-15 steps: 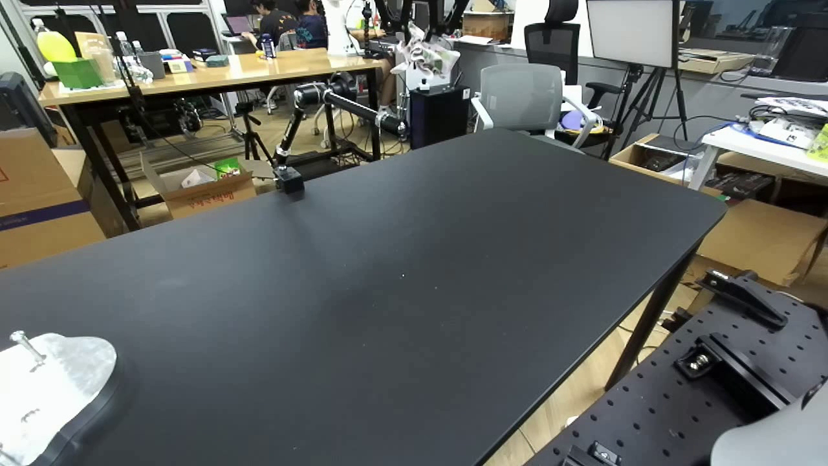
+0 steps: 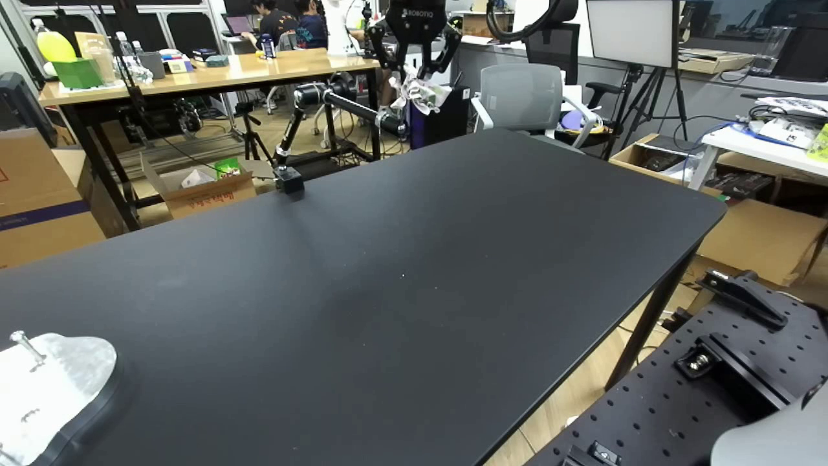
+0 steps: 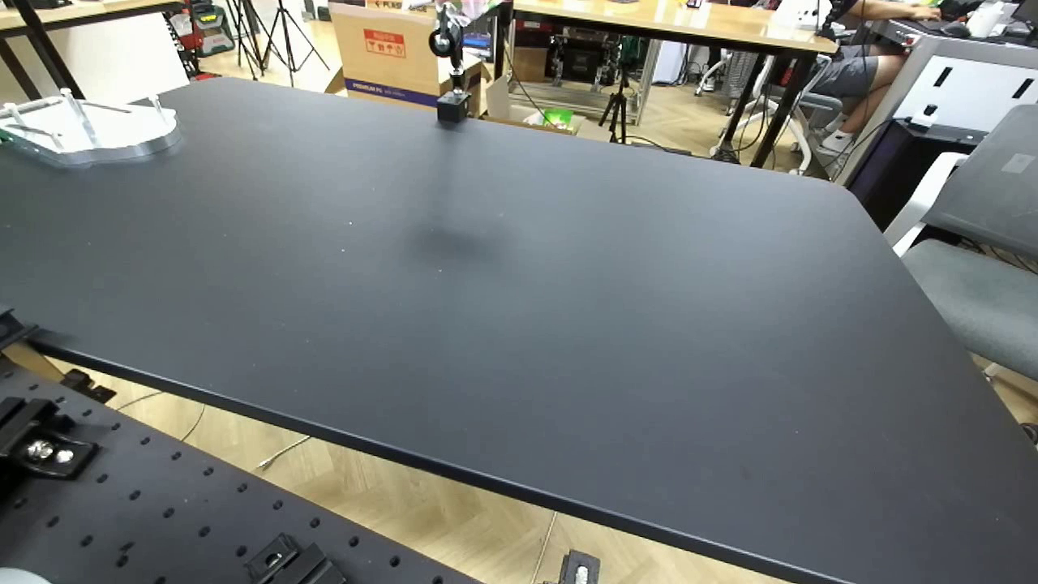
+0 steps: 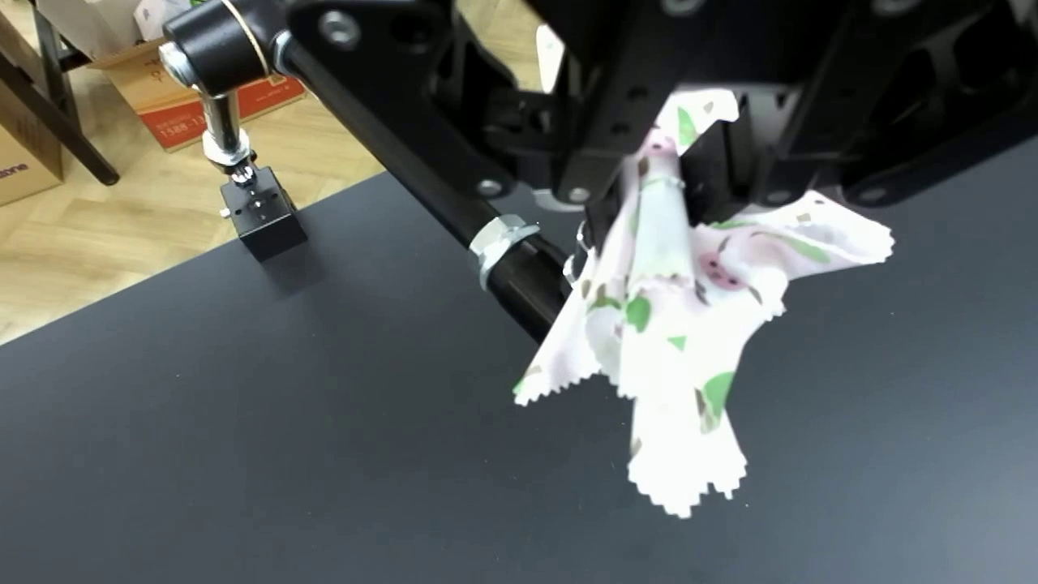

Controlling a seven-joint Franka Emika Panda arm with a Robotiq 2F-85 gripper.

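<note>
A crumpled white cloth (image 4: 681,360) with pink and green prints and zigzag edges hangs from my gripper in the wrist view. The fingers are shut on a bunched fold of it, and its corners dangle free. In exterior view 1 the gripper (image 2: 416,68) is high at the top edge, with the cloth (image 2: 425,94) below it. A black rod (image 2: 353,106) on a stand clamped to the table's far edge ends close to the cloth. In the wrist view the rod (image 4: 418,165) passes behind the cloth; whether they touch, I cannot tell.
The black table (image 2: 435,310) is mostly bare. A pale board with metal pegs (image 2: 58,377) lies at its near left corner in exterior view 1. Beyond the far edge stands a grey chair (image 2: 520,93), and a cardboard box (image 2: 209,198) is on the floor.
My gripper has come lower in exterior view 1, bringing the cloth down towards the level of the rod's end. The cloth stays held; rod and table have not moved.
</note>
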